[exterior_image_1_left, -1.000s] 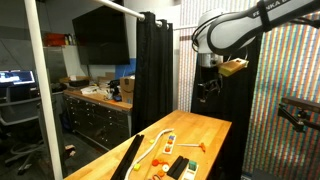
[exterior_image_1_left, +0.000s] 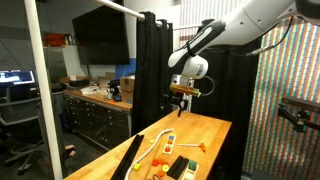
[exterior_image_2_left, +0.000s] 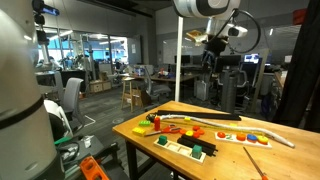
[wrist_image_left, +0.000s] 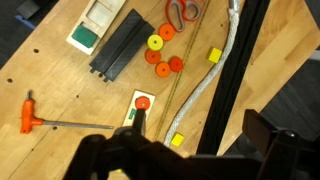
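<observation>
My gripper hangs high above the wooden table, its two dark fingers spread wide and nothing held. In exterior view 1 the gripper (exterior_image_1_left: 180, 104) is clear of everything below. Under it, the wrist view shows a long black bar (wrist_image_left: 236, 72), a pale bent tube (wrist_image_left: 211, 77), a yellow cube (wrist_image_left: 215, 55), and several orange, red and yellow discs (wrist_image_left: 163, 69). A black block (wrist_image_left: 119, 45) lies beside a pale tray (wrist_image_left: 82, 38) with a green piece (wrist_image_left: 85, 36). Red-handled scissors (wrist_image_left: 177, 23) show at the top edge.
An orange-handled tool (wrist_image_left: 28, 115) lies at the left in the wrist view. Near the middle is a white piece with a red disc (wrist_image_left: 142, 102). Bare wood (exterior_image_1_left: 200, 128) stretches across the table's far part in exterior view 1. A dark curtain (exterior_image_1_left: 153, 70) hangs behind.
In exterior view 1 the arm has swung left and the gripper has come somewhat lower. The things on the table look unmoved.
</observation>
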